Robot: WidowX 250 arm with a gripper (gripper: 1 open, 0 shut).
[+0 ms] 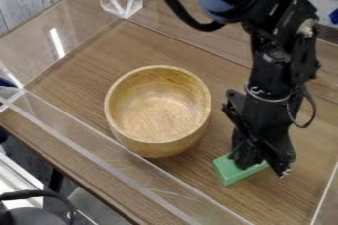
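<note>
A small green block (240, 171) lies on the wooden table in front of the black arm, right of a wooden bowl (156, 111). The gripper (256, 156) reaches down to the block, its dark fingers over the block's back part and partly hiding it. Whether anything is between the fingers is hard to see.
The wooden table (93, 41) is mostly clear at the upper left and in front of the bowl. Clear plastic edging runs along the left side, and a small clear bracket (121, 2) stands at the back left.
</note>
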